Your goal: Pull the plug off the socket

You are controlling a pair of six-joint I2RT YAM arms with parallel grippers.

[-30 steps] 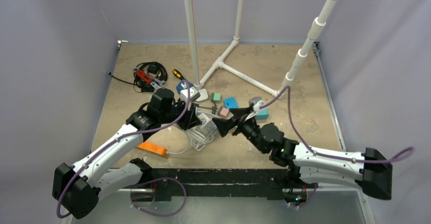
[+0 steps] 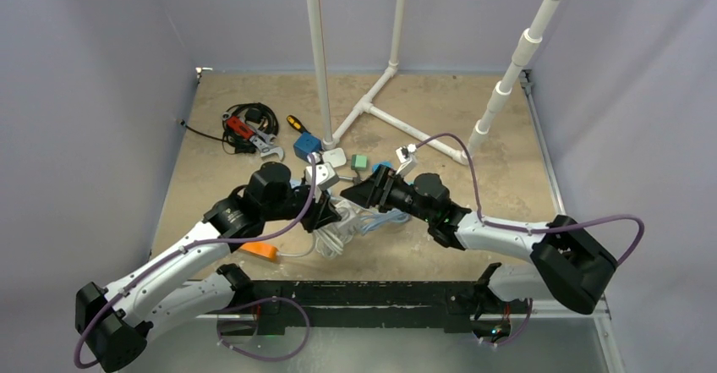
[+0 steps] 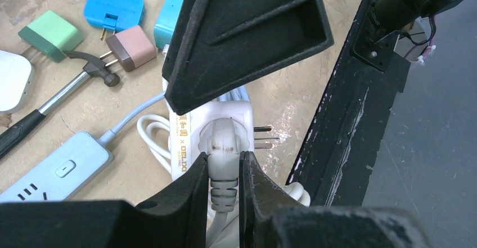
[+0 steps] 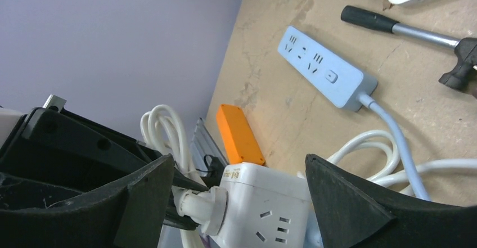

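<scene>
A white plug (image 3: 224, 147) with a ribbed cord end sits against the face of a white block-shaped socket (image 3: 188, 127). My left gripper is shut on the plug, its dark fingers on either side. Seen from the right wrist, the plug (image 4: 198, 206) meets the side of the socket (image 4: 264, 200), with no gap visible. My right gripper is open, one finger on each side of the socket; whether they touch it I cannot tell. In the left wrist view a dark right-gripper finger (image 3: 247, 40) covers the socket's upper part.
A light blue power strip (image 4: 326, 65), a hammer (image 4: 419, 34) and an orange block (image 4: 239, 135) lie around. White cable (image 2: 334, 236) is heaped under the grippers. White pipes (image 2: 410, 128) stand behind. Open floor (image 2: 507, 195) lies to the right.
The right arm has come in leftward and up in the top view, its gripper now close to the left one. The left gripper has shifted slightly right.
</scene>
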